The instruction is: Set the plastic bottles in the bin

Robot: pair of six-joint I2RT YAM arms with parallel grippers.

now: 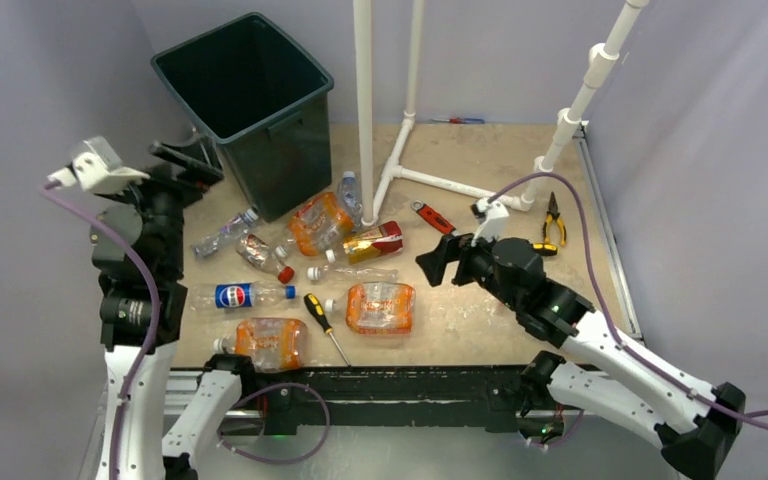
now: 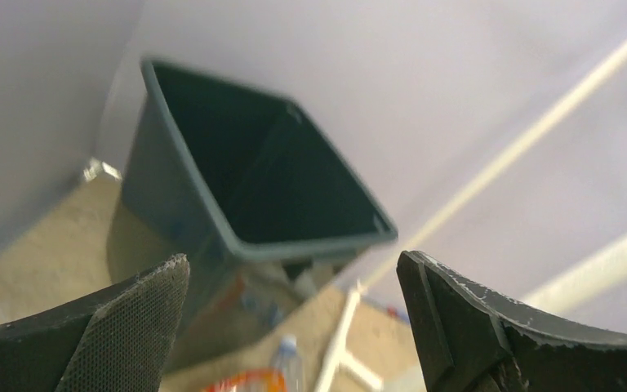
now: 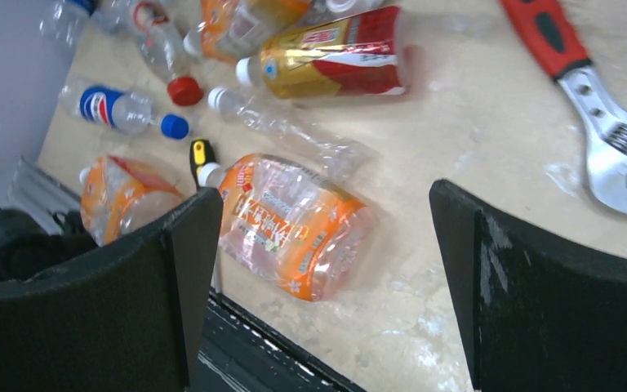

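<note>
Plastic bottles lie across the board: a Pepsi bottle (image 1: pixel 247 295), clear bottle (image 1: pixel 353 274), red-capped bottle (image 1: pixel 265 256), red-gold bottle (image 1: pixel 368 243), and several orange-labelled bottles, one (image 1: pixel 380 308) front middle. The dark green bin (image 1: pixel 280 150) stands at back left. My left gripper (image 1: pixel 187 167) is open and empty at the bin's left, facing it in the left wrist view. My right gripper (image 1: pixel 440 255) is open over the board, right of the bottles, with an orange-labelled bottle (image 3: pixel 294 229) seen between its fingers, below it.
White PVC pipes (image 1: pixel 448 186) stand behind and right of the bottles. An adjustable wrench (image 3: pixel 604 131), pliers (image 1: pixel 550 230) and a screwdriver (image 1: pixel 327 330) lie on the board. The front right of the board is clear.
</note>
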